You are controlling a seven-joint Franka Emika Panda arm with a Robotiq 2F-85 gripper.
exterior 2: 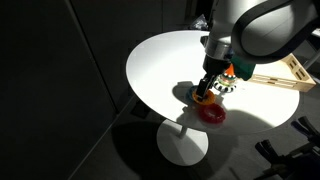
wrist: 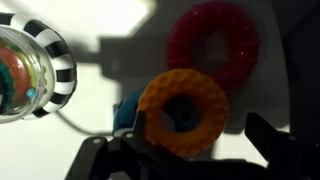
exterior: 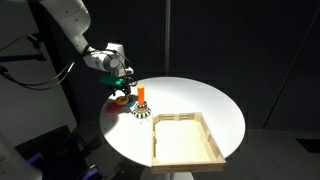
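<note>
An orange ring (wrist: pixel 182 112) with a bumpy surface lies partly over a blue ring (wrist: pixel 128 108). Close by is a red ring (wrist: pixel 212 45), flat on the white table. My gripper is open just over the orange ring, one finger (wrist: pixel 105 155) on the left side and the other (wrist: pixel 268 140) on the right. Whether either finger touches the ring cannot be told. In exterior view 2 the rings sit at the table's near edge, below the arm.
A clear toy with a black-and-white striped rim (wrist: pixel 62 70) stands left of the rings in the wrist view. The orange upright piece (exterior: pixel 141 95) is near it. An empty wooden tray (exterior: pixel 185 115) occupies the table's front right; the far right table is bare.
</note>
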